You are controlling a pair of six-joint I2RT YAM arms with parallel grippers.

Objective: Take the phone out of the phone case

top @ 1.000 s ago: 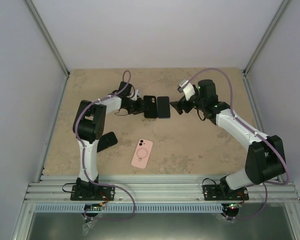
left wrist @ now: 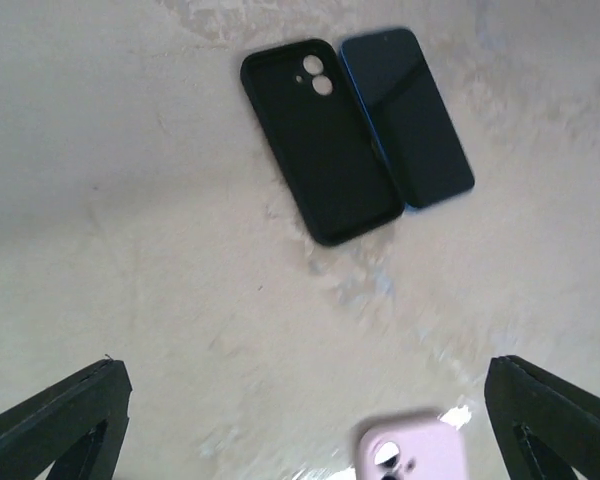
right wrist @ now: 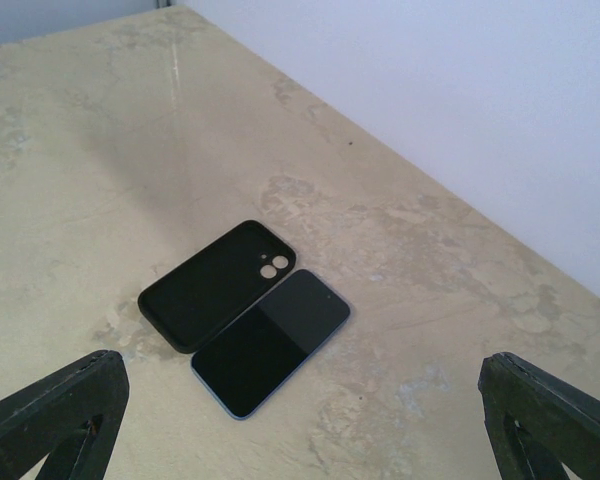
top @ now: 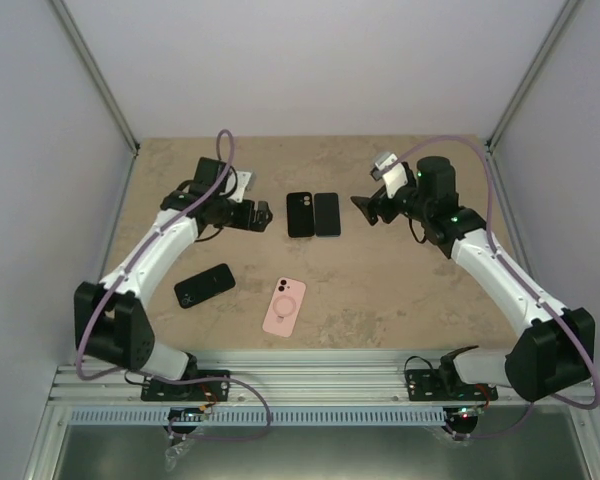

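Observation:
The empty black phone case (top: 300, 215), its camera holes showing, lies open side up on the table. Right beside it, outside the case, is the dark phone (top: 327, 214) with a blue edge, lying flat with its screen up. From the left wrist, both case (left wrist: 320, 140) and phone (left wrist: 408, 115) appear at the top, beyond the spread fingers of my left gripper. My right gripper is also open, with case (right wrist: 218, 285) and phone (right wrist: 272, 340) on the table ahead of it. Neither gripper touches them.
A pink phone or case (top: 284, 307) with a ring lies at the front middle. Another black phone-shaped object (top: 204, 286) lies at the front left, beside the left arm. Bare table (top: 400, 300) stretches across the front right.
The left arm has drawn back leftward and upward, away from the case. My right gripper has shifted a little to the right. Case and phone lie side by side as before.

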